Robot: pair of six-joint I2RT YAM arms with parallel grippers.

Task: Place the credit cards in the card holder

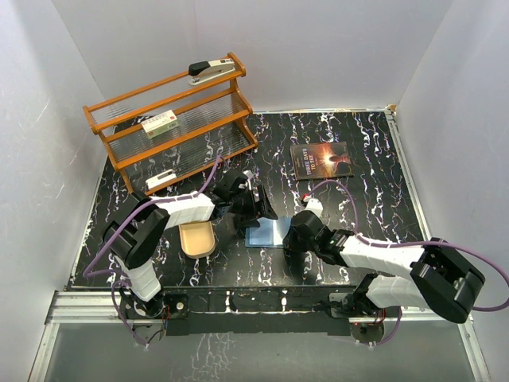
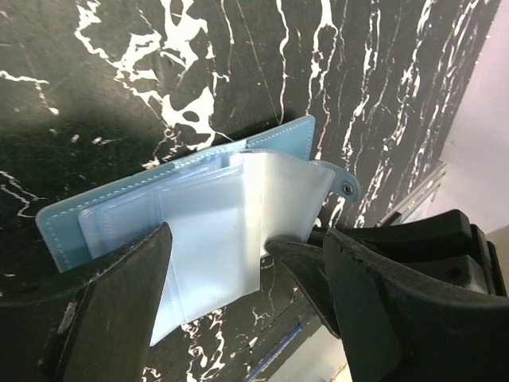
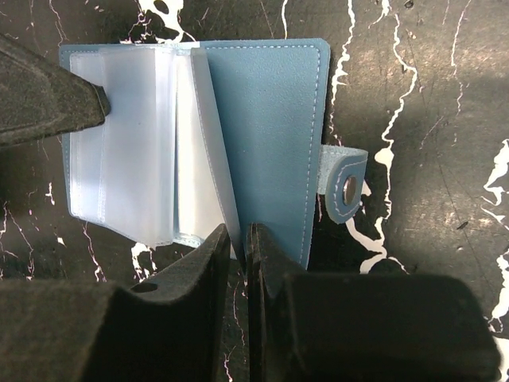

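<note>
The light-blue card holder (image 1: 258,235) lies open on the black marble table, its clear plastic sleeves (image 2: 199,239) showing in the left wrist view and its snap tab at one side. My right gripper is shut on the edge of a clear sleeve, holding it raised along the holder's middle. My left gripper (image 1: 253,203) stands open over the holder, with a finger (image 3: 48,99) reaching over the sleeves in the right wrist view. I cannot make out separate credit cards.
A tan tray (image 1: 197,239) lies left of the holder. A wooden rack (image 1: 179,137) with a stapler and boxes stands at back left, a book (image 1: 321,159) at back right. The table right of the book is clear.
</note>
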